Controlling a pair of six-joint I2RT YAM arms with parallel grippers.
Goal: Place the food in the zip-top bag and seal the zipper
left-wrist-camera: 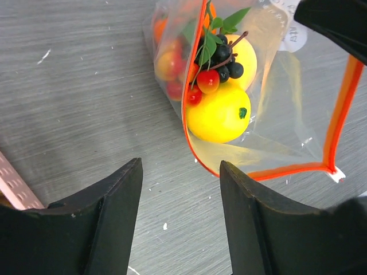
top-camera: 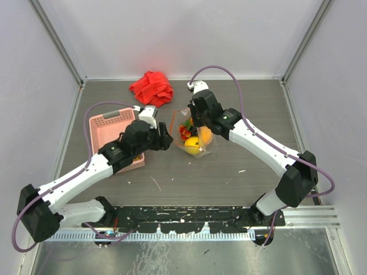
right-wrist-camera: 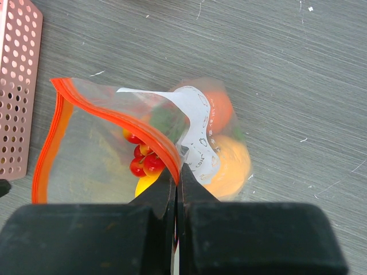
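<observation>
The clear zip bag [left-wrist-camera: 287,114] with an orange rim lies on the table, its mouth gaping toward the left. Inside it are a yellow fruit [left-wrist-camera: 218,114], red tomatoes [left-wrist-camera: 207,81], dark berries [left-wrist-camera: 222,52] with green leaves, and orange fruit [right-wrist-camera: 228,166]. My right gripper is shut on the bag's orange rim. Just left of the bag's mouth, my left gripper is open; one of its fingertips [left-wrist-camera: 226,171] appears close to the rim, and whether they touch I cannot tell. No food shows between its fingers.
A pink perforated basket [top-camera: 98,136] stands on the left, partly under my left arm, with some small items inside. A red cloth [top-camera: 152,87] lies crumpled at the back. Free table [top-camera: 252,172] extends in front and to the right.
</observation>
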